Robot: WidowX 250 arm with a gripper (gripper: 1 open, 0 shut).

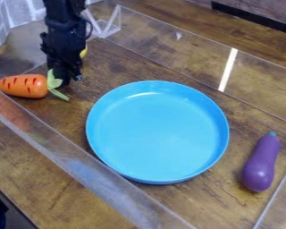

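The dark gripper [64,70] is low at the upper left, beside the leafy green top of a toy carrot [22,86]. Its fingertips are dark and partly hidden by the leaves, and whether anything is between them is hard to make out. A blue plate [157,131] lies in the middle, right of the carrot. A purple toy eggplant [261,162] lies at the far right.
Clear plastic walls border the wooden surface [170,45]. A small yellow object sits partly hidden behind the arm. The wood above and right of the plate is clear.
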